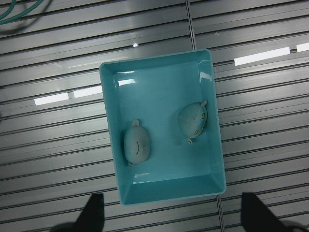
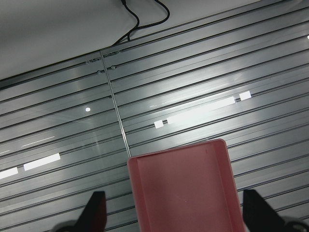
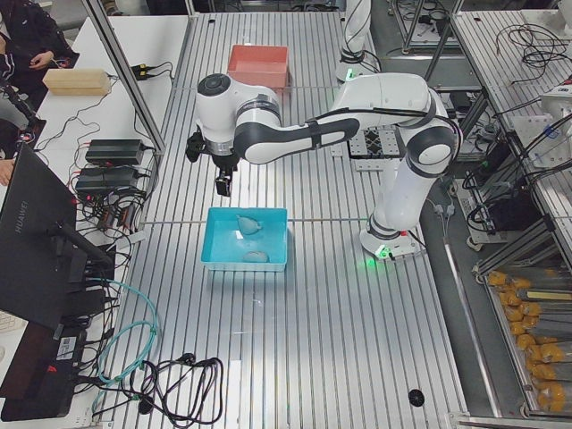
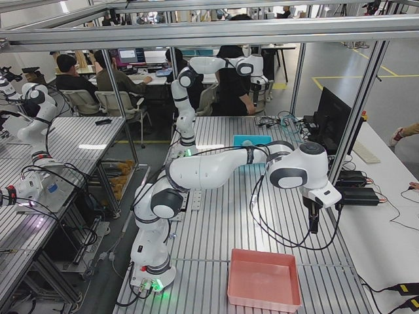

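A blue bin (image 1: pixel 159 193) holds two small pale plush toys: one lies lengthwise on the left (image 1: pixel 136 144), the other on the right (image 1: pixel 192 120), in the left wrist view. My left gripper hangs above the bin, its fingers wide apart and empty. A pink bin (image 2: pixel 186 188) lies empty below my right gripper, which is also open with nothing between its fingers. In the camera right view the pink bin (image 4: pixel 264 281) is on the near part of the slatted table.
Coiled cables (image 3: pixel 179 393) lie at the table's front left. A monitor (image 3: pixel 36 268) and black boxes line the side bench. Both arms are mounted on one long edge. The table around the bins is mostly clear.
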